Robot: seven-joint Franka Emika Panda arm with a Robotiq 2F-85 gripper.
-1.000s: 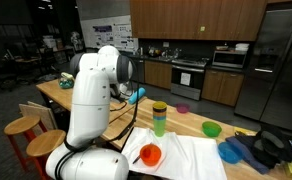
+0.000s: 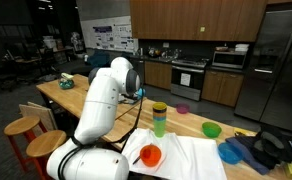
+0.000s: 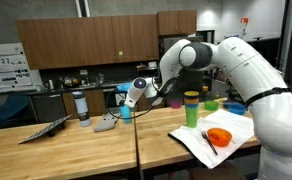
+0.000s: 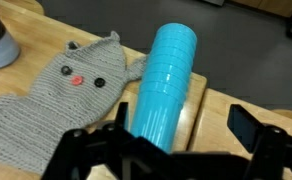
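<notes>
A tall blue ridged stack, apparently of cups (image 4: 168, 75), lies across the middle of the wrist view. My gripper is open, one black finger on either side of the stack. Clear space separates the stack from the right finger (image 4: 248, 128); the left finger (image 4: 114, 146) is nearer to it. In exterior view 2 the blue cups (image 3: 126, 113) show on the table under the end of the arm. My fingertips are too small to make out there.
A grey cloth with a face (image 4: 84, 82) lies left of the blue stack. Nearer the arm's base are a yellow-and-green cup stack (image 3: 191, 108), an orange bowl (image 3: 219, 136) and a white cloth (image 3: 198, 148). The table's left stretch (image 3: 61, 155) has a dark, flat, laptop-like object on it.
In exterior view 1, the upper arm and its end have come lower and to the right. The blue stack is more covered by the arm now. The other table objects have stayed put.
</notes>
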